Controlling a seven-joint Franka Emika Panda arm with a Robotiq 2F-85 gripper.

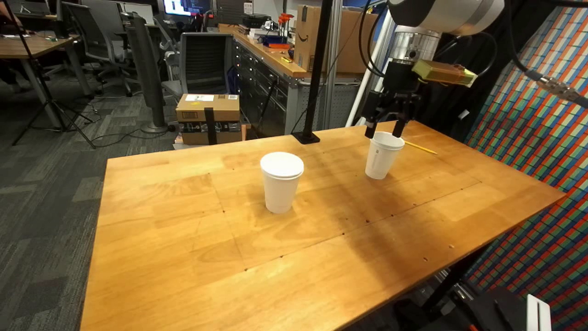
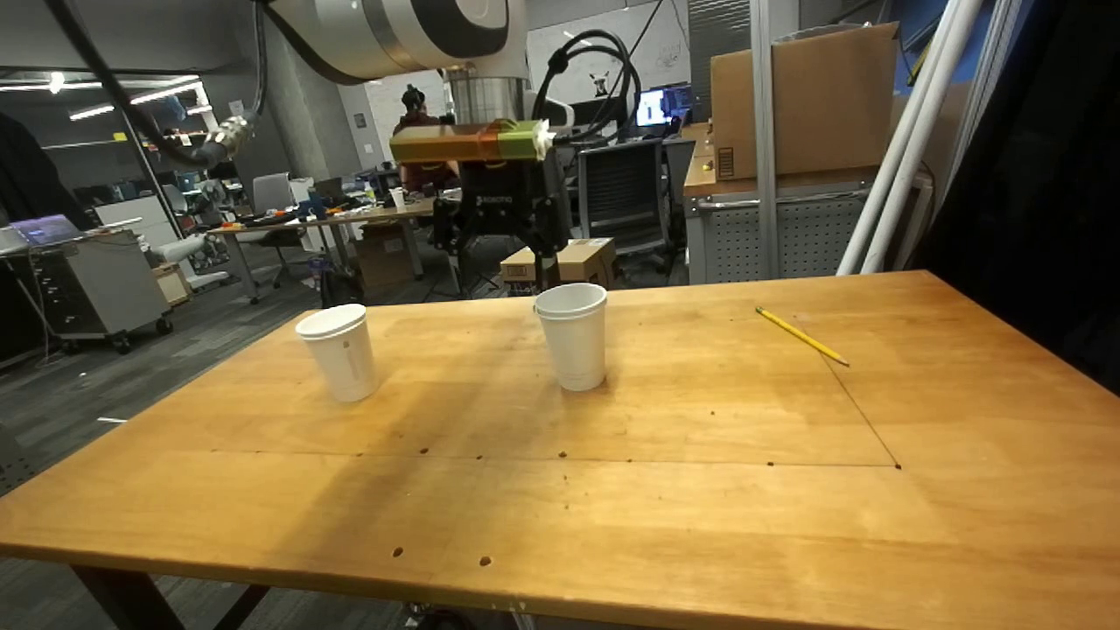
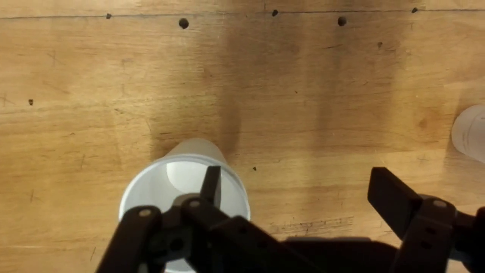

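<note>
Two white paper cups stand upright on the wooden table. An open-topped cup (image 1: 380,159) is on the right in exterior view 1; a cup with a flat white lid (image 1: 281,190) is nearer the middle. My gripper (image 1: 384,131) points down near the open cup's rim, fingers wide apart and nothing between them. The wrist view shows one finger (image 3: 211,184) overlapping the open cup's mouth (image 3: 154,186), while the other finger is over bare wood. How far the fingertips are from the rim cannot be told. Only part of the lidded cup (image 3: 473,132) enters at the right edge.
A yellow pencil (image 2: 803,336) lies on the table beyond the open cup. A black post (image 1: 306,138) stands at the table's edge. The table surface (image 1: 182,248) in front of the cups is clear.
</note>
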